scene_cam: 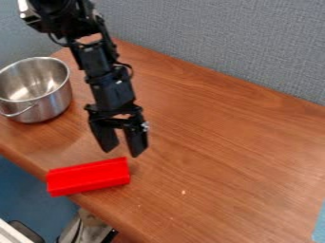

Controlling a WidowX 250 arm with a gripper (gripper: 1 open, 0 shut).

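My gripper [122,144] hangs over the wooden table on the black arm, open, its two dark fingers apart with nothing seen between them. Below it and slightly left, near the table's front-left edge, lies a red oblong block [87,177]. A steel pot [34,89] with a wire handle stands upright at the left, behind the block and left of the arm.
The middle and right of the table [235,152] are clear. A grey fabric wall [229,43] runs along the back. Past the front-left edge are blue floor and some pale hardware with cables.
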